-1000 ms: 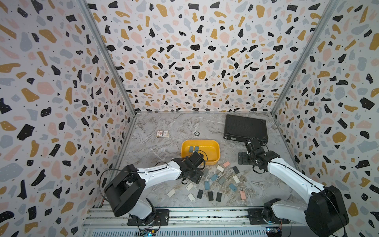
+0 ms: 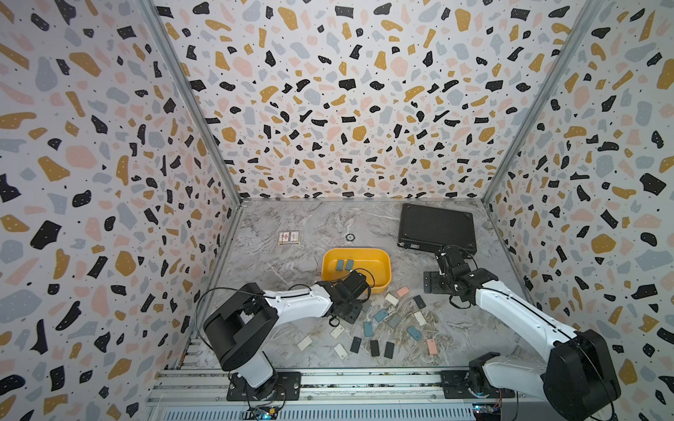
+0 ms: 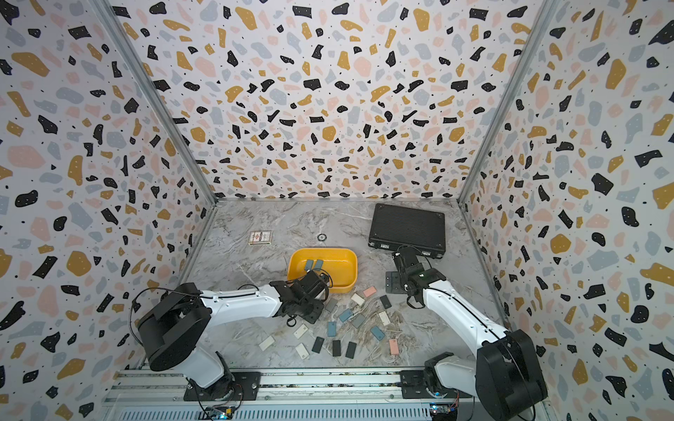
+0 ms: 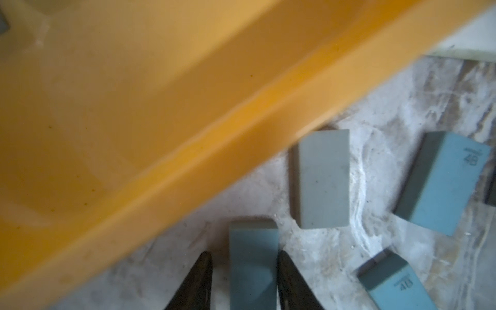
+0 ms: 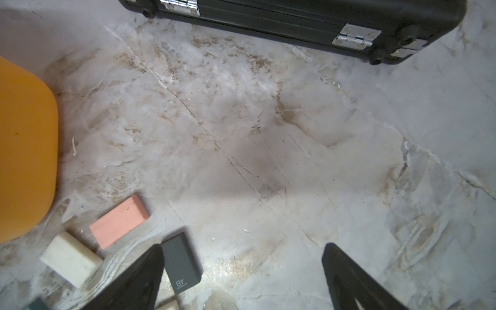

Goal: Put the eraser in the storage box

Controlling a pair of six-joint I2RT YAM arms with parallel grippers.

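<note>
A blue-grey eraser [image 4: 253, 263] lies on the marble table just outside the near wall of the orange storage box [image 4: 206, 160]. My left gripper straddles this eraser, its fingers part open: the right finger [image 4: 294, 284] is against or very near one side, while a gap shows at the left finger [image 4: 199, 281]. In the top left view the box [image 2: 377, 259] holds two blue-grey erasers [image 2: 344, 264]. My right gripper stands open over bare table, nothing between its fingers.
Several loose erasers, such as a pink one [image 2: 402, 291] and a dark one [image 2: 419, 301], lie in front of the box. A black case [image 2: 436, 228] sits at the back right; a card pack [image 2: 289, 238] lies at the back left.
My left gripper has shifted slightly right, covering the grey eraser spot near the box's front. The right arm has stayed where it was.
</note>
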